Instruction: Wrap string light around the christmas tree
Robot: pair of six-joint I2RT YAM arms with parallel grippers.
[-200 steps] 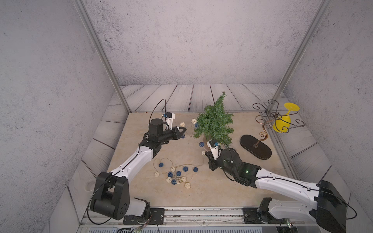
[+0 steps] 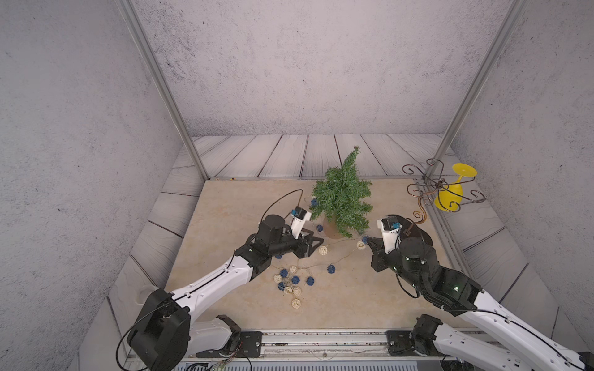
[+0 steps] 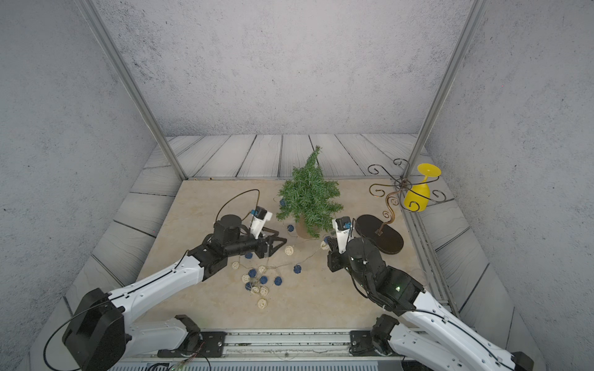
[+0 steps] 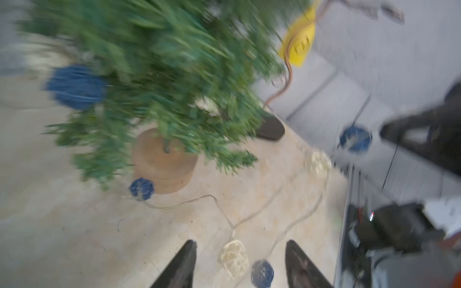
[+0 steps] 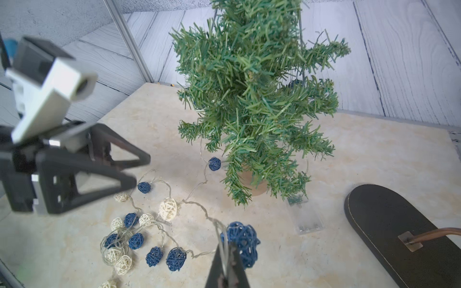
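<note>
The green christmas tree (image 2: 343, 194) stands in a pot (image 5: 254, 187) at the table's middle, with some blue and cream balls of the string light at its back left and base. More balls (image 5: 136, 241) lie tangled on the table at front left. My left gripper (image 2: 311, 241), part open and empty, hangs front left of the tree. My right gripper, front right of the tree, is shut on the light string, a blue ball (image 5: 242, 242) just beyond its fingertips.
A black oval base (image 3: 383, 241) with a copper scrolled stand is at the right, beside a yellow goblet (image 3: 417, 194). A clear battery box (image 5: 305, 218) lies behind the right gripper. The back left table is clear.
My left gripper moved from left of the tree toward the front, down and right in the view. My right gripper moved rightward from the tree's base, drawing the string with it.
</note>
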